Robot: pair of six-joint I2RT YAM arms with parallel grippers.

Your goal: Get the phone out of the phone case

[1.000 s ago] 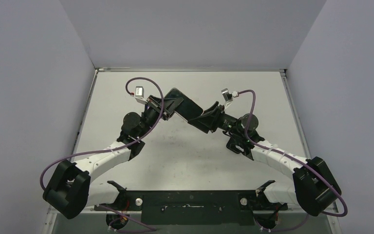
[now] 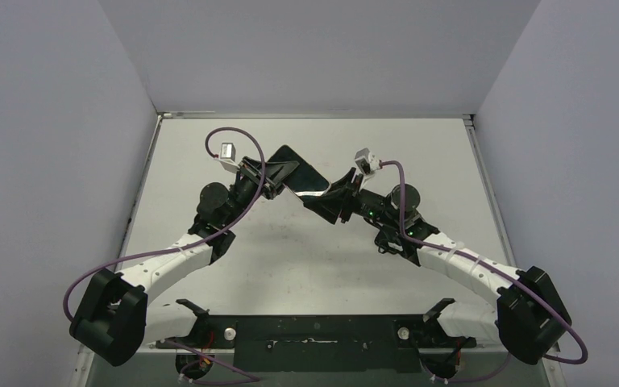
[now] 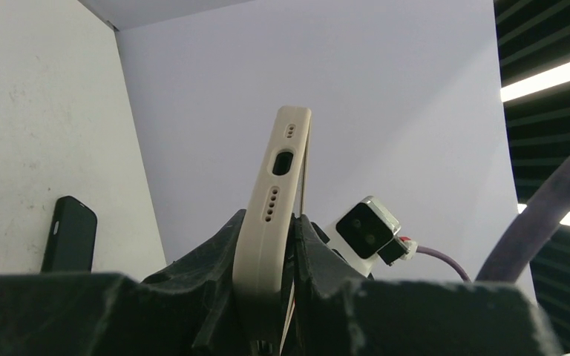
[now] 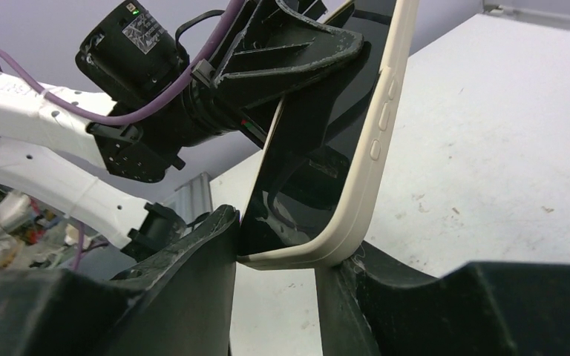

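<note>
A black-screened phone (image 4: 312, 167) sits in a cream case (image 4: 375, 163), held up off the table and tilted between my arms. In the left wrist view the case (image 3: 271, 193) shows its end with the port cutout. My left gripper is part open around it, with a finger on either side. At the opposite end, my right gripper straddles a lower corner. One of its fingertips (image 4: 226, 219) touches the screen-side edge; the other goes out of sight behind the case. How firmly it grips does not show. The phone appears to lie within the rim.
A dark phone-like object (image 3: 73, 233) lies on the white table below, partly beneath the right arm in the top view. Otherwise the tabletop (image 2: 290, 274) is clear, with grey walls around it.
My right gripper has shifted slightly left and turned. The phone's lower end has moved a little left with it, and a bright streak now shows there. The left gripper has barely moved.
</note>
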